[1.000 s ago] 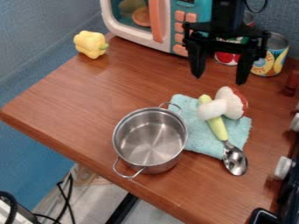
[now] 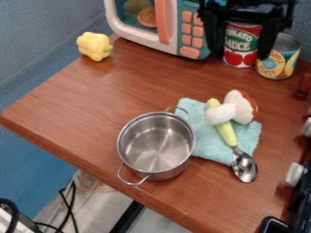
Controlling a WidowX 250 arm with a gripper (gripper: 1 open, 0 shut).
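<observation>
The black gripper [image 2: 243, 20] is at the top of the view, in front of the microwave and above the tomato sauce can [image 2: 241, 47]; whether it is open or shut is hard to make out. A steel pot [image 2: 155, 155] sits on the wooden table [image 2: 85, 118]. On a light blue cloth [image 2: 201, 146] lie a white mushroom-like toy and a metal spoon [image 2: 243, 167] with a yellow-green handle.
A toy microwave [image 2: 158, 23] stands at the back, with a second can [image 2: 278, 61] beside the sauce and a yellow toy [image 2: 95, 45] at the back left. Dark items line the right edge. The table's left part is clear.
The gripper has risen and shifted back, uncovering more of the tomato sauce can and the can beside it. The objects on the table look unchanged.
</observation>
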